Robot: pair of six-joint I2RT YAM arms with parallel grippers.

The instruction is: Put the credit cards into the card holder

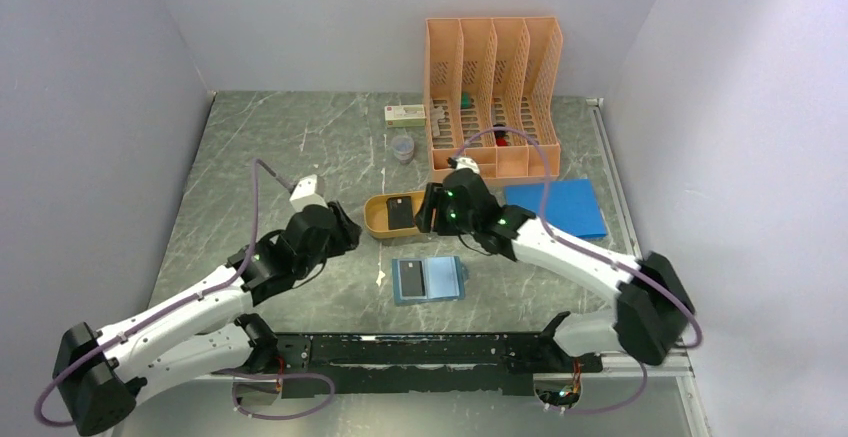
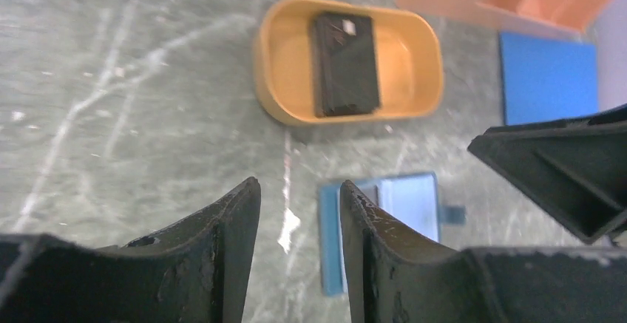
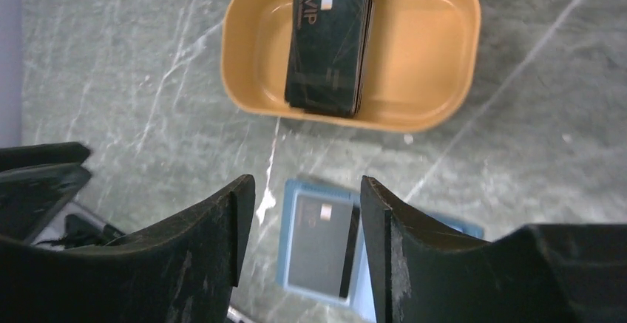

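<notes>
The blue card holder [image 1: 444, 277] lies spread flat on the table, with a dark card [image 3: 318, 243] in its left side. Behind it, an orange-yellow tray [image 2: 275, 79] holds a small stack of black cards [image 3: 327, 48], the top one marked VIP. My right gripper hangs over the table close to the tray, its fingers apart and nothing between them. Left of the tray, my left gripper is open and empty. In the left wrist view its fingers partly cover the holder.
A tall orange divided rack [image 1: 493, 162] stands behind the tray, with a blue sheet [image 1: 556, 207] to its right. A small clear cup [image 1: 402, 148] and a pale box [image 1: 405, 116] stand left of the rack. The table's left side is clear.
</notes>
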